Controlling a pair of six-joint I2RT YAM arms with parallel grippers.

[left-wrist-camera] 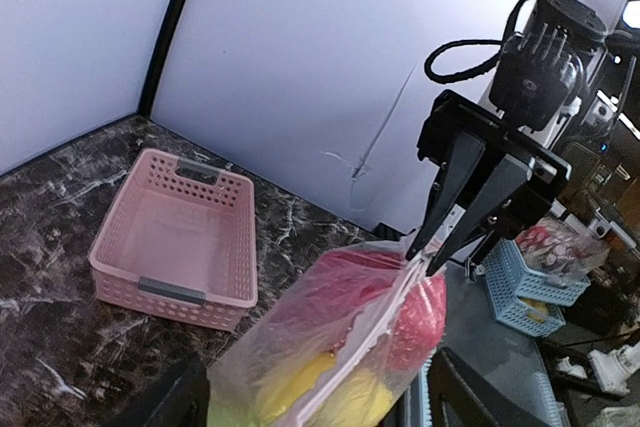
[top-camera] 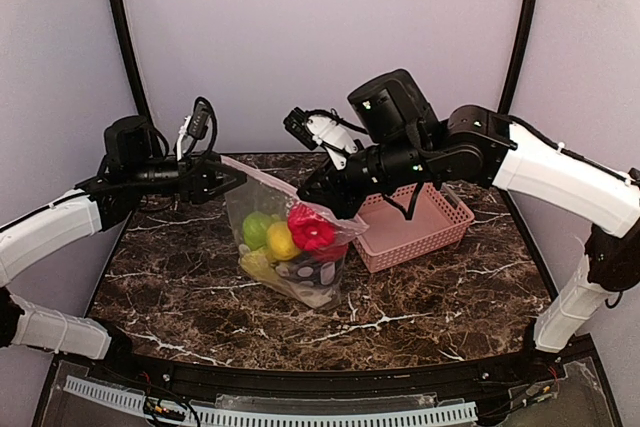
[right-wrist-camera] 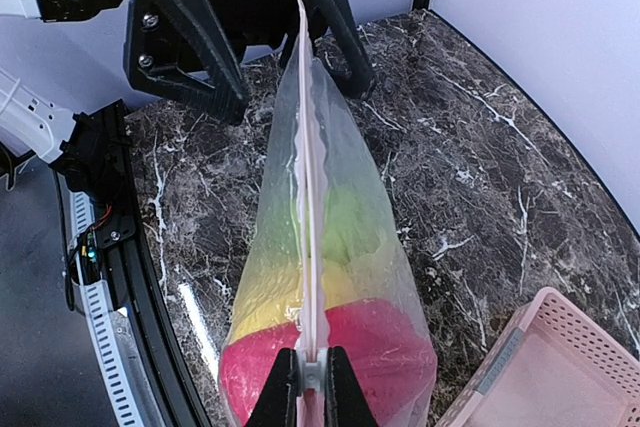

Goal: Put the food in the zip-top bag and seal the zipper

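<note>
The clear zip top bag (top-camera: 300, 282) hangs over the table with its pink zipper edge (right-wrist-camera: 307, 197) running between my two grippers. Inside it are a green piece (top-camera: 257, 230), a yellow piece (top-camera: 282, 240) and a red piece (top-camera: 312, 230) of food. At the bag's right end, my right gripper is shut on the zipper edge. My left gripper straddles the far end of the bag; its fingers (right-wrist-camera: 195, 47) stand apart, one on each side of the zipper, with a gap to the film. Whether the zipper is fully sealed cannot be told.
An empty pink basket (left-wrist-camera: 175, 287) stands behind and right of the bag, close to my right arm. The marbled table (top-camera: 450, 317) is clear in front and at the left.
</note>
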